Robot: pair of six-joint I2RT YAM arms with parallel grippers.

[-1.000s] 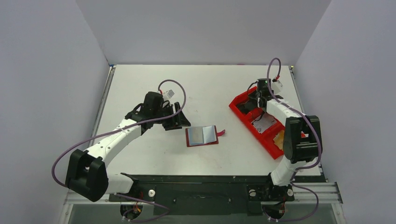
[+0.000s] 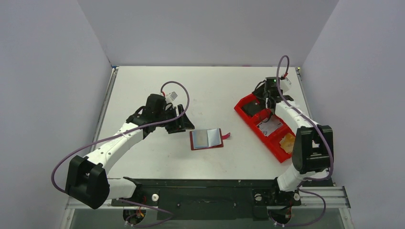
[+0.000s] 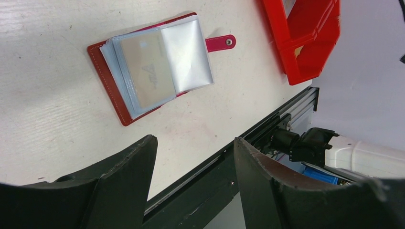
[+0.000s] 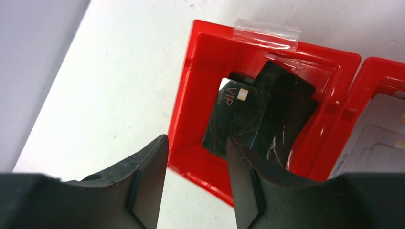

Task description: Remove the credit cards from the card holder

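The card holder point(image 3: 111, 88) lies opened flat on the table, red cover below and clear sleeves point(image 3: 148, 69) on top; its strap point(image 3: 220, 43) sticks out to the right. My left gripper hovers near it, fingers apart with nothing between. In the right wrist view, several dark cards, one marked VIP point(image 4: 239, 114), rest in the end compartment of the red tray point(image 4: 184, 90). Above that compartment is my right gripper, fingers apart and no card between them. What the left-hand sleeve holds is hard to tell.
Along the tray, other compartments hold pale cards point(image 2: 270, 125) and yellowish ones point(image 2: 287, 142). A clear plastic strip point(image 4: 267, 34) hangs over the tray's rim. Bare table point(image 2: 205, 90) stretches between the arms.
My right arm went slightly to the right and a little farther from the front edge. The left arm, card holder and tray look nearly the same.
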